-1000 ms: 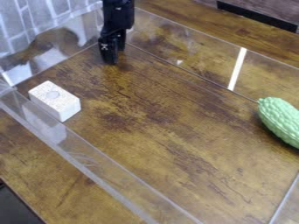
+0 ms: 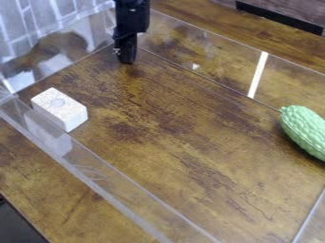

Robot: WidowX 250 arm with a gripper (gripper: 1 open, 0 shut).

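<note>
The black gripper (image 2: 125,52) hangs at the back left corner of the clear-walled tray, its tip low near the wooden surface; whether anything is between its fingers is too small to tell. A white speckled block (image 2: 59,109) lies at the left. A green bumpy object shaped like a corn cob or gourd (image 2: 303,130) rests at the right edge.
Clear plastic walls (image 2: 121,197) border the wooden surface (image 2: 178,142). The middle of the surface is bare. A white strip (image 2: 258,74) shows toward the back right.
The gripper has shifted slightly and looks narrower at its tip than a second ago. The block and green object are unmoved.
</note>
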